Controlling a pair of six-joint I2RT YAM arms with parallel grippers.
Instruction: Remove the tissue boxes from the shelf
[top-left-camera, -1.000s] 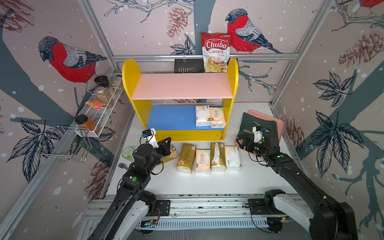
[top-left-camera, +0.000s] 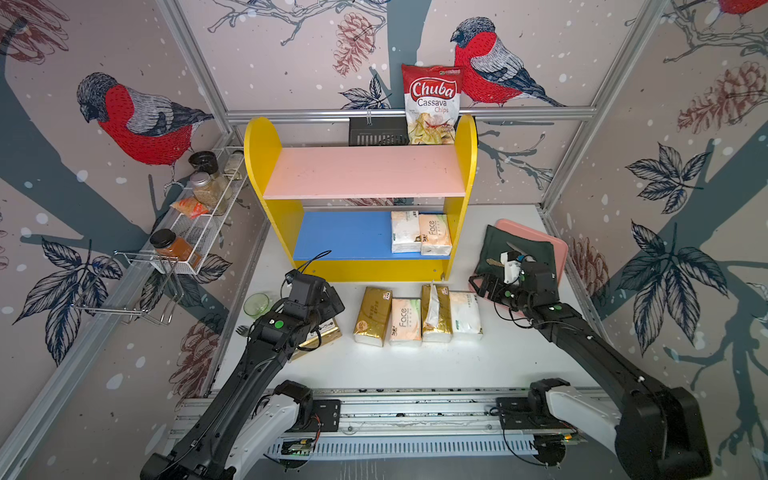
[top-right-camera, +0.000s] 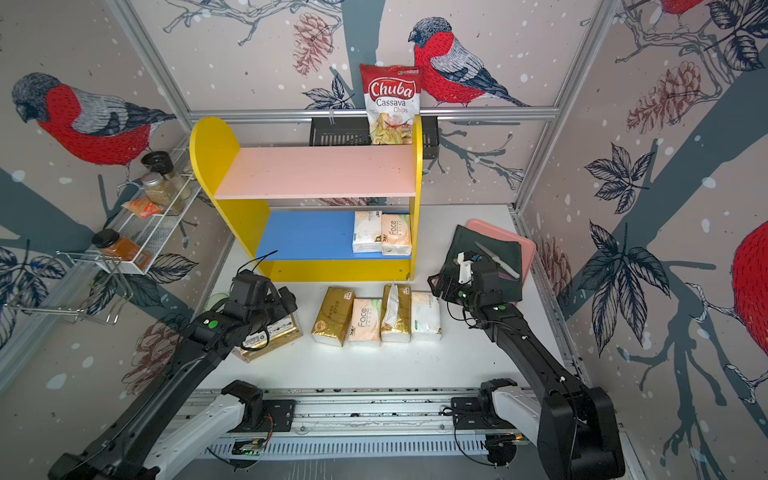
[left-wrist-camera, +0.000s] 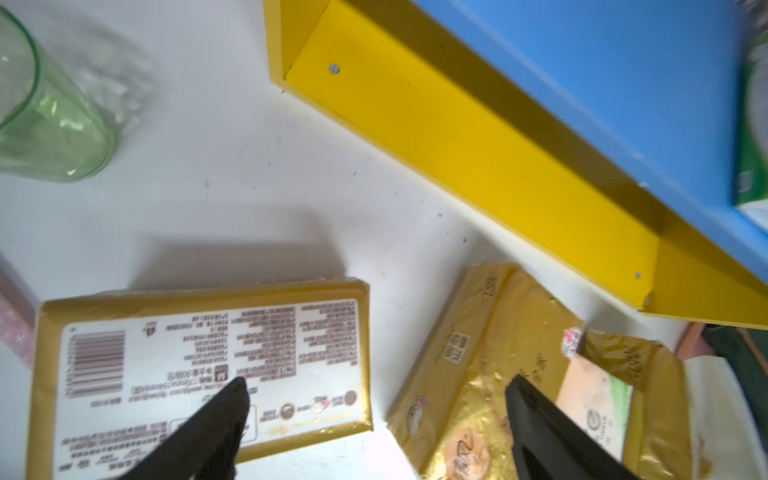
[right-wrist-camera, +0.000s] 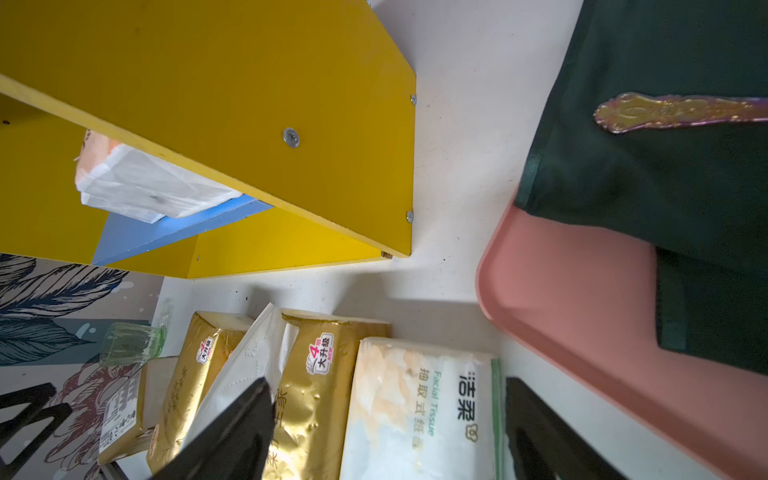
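Observation:
Two tissue packs, one white (top-left-camera: 405, 231) and one peach (top-left-camera: 435, 234), sit at the right end of the blue shelf board (top-left-camera: 344, 233). A row stands on the table: a gold pack (top-left-camera: 373, 315), a peach pack (top-left-camera: 405, 321), a second gold pack (top-left-camera: 436, 320) with tissue sticking out, and a white pack (right-wrist-camera: 424, 408). Further left another gold pack (left-wrist-camera: 200, 376) lies flat, label up, partly hidden by the left arm from above. Over it my left gripper is open, fingers wide apart. My right gripper hangs open above the row's right end, holding nothing.
A green glass (top-left-camera: 257, 305) stands left of the flat gold pack, with a fork (top-left-camera: 243, 330) nearby. At right lie a pink tray (right-wrist-camera: 576, 272) and dark cloth (right-wrist-camera: 672, 176) with cutlery. The table's front strip is clear.
The gold pack, earlier raised with the left gripper, now lies on the table at left. The left gripper has moved left and down. My right arm has barely moved.

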